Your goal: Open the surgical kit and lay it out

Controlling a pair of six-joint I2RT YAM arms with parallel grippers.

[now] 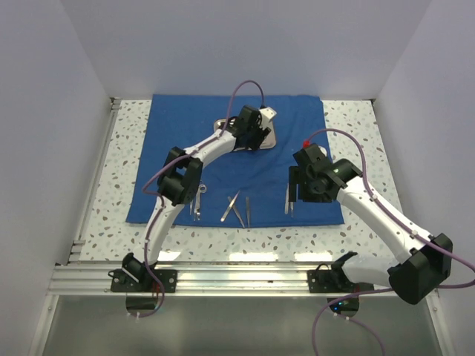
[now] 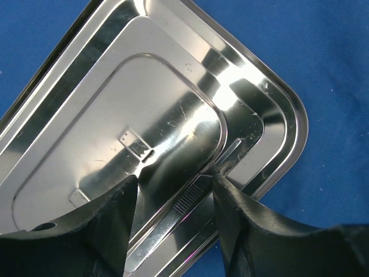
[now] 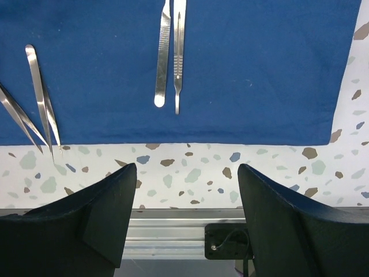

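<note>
A steel tray [image 2: 86, 115] lies on the blue cloth [image 1: 171, 126] at the back. My left gripper hovers in it, fingers apart over a flat ribbed instrument [image 2: 167, 225] along the tray's inner edge; whether it touches cannot be told. My right gripper is open and empty above the cloth's front right. Below it two slim handles lie parallel [image 3: 162, 69], with crossed tweezers [image 3: 36, 78] to their left. In the top view, scissors-like instruments [image 1: 198, 204] lie further left, partly behind the left arm.
The speckled table [image 1: 111, 222] borders the cloth, with a metal rail along the front. The cloth's right part around the two handles has free room.
</note>
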